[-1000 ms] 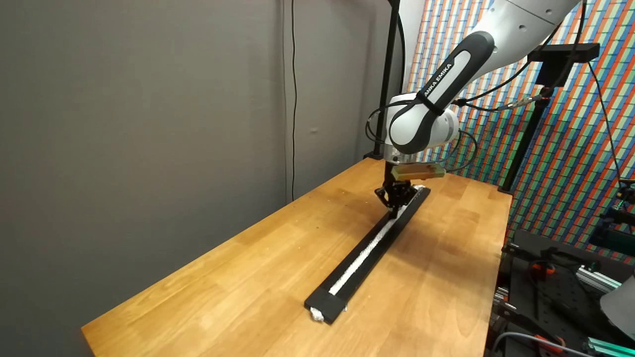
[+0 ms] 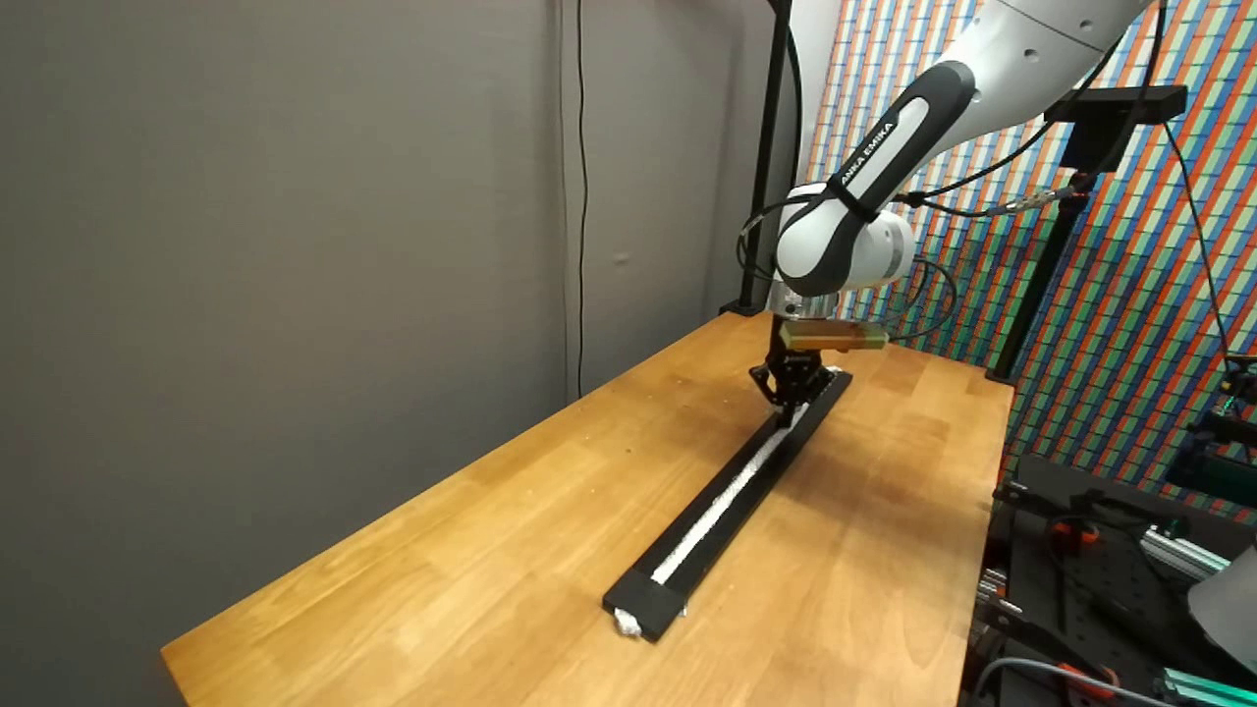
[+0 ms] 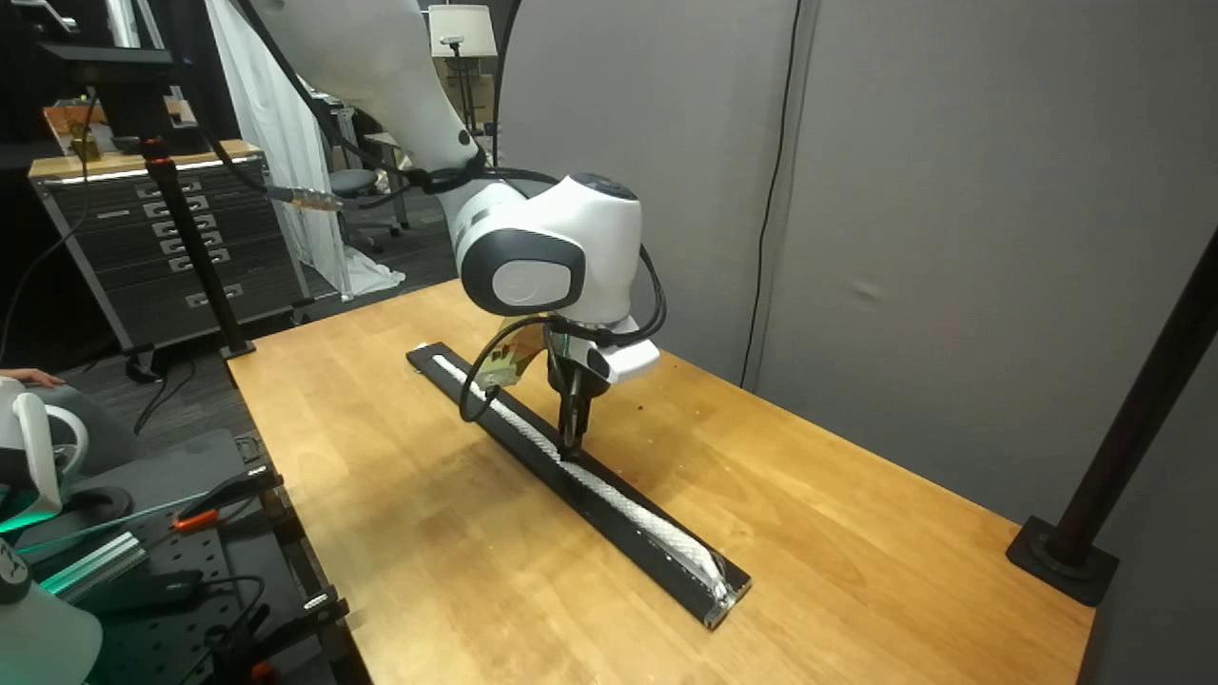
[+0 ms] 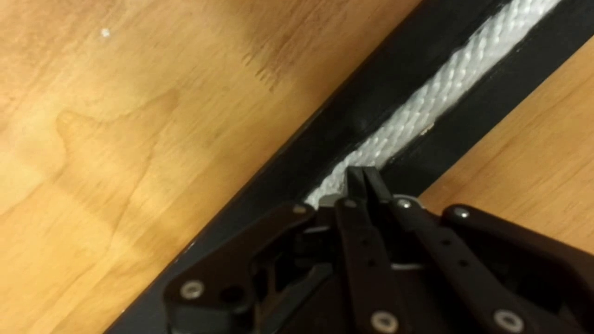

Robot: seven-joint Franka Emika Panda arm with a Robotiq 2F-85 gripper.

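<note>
A long black channel lies on the wooden table, with a white braided rope running along its groove. In exterior view 2 the rope shows on both sides of my gripper, which points down at the channel's middle stretch. My gripper is shut in the wrist view, its two fingertips side by side over the rope. Nothing shows between them. Whether the tips press on the rope or hover just over it is hard to tell; the rope directly beneath them is hidden.
Bare wooden table surrounds the channel on both sides. A grey wall panel stands behind the table, and a black post rises from its corner. Cables loop around the wrist.
My gripper has shifted slightly along the channel toward its far end, away from the exterior view 1 camera. The channel and the rope look the same.
</note>
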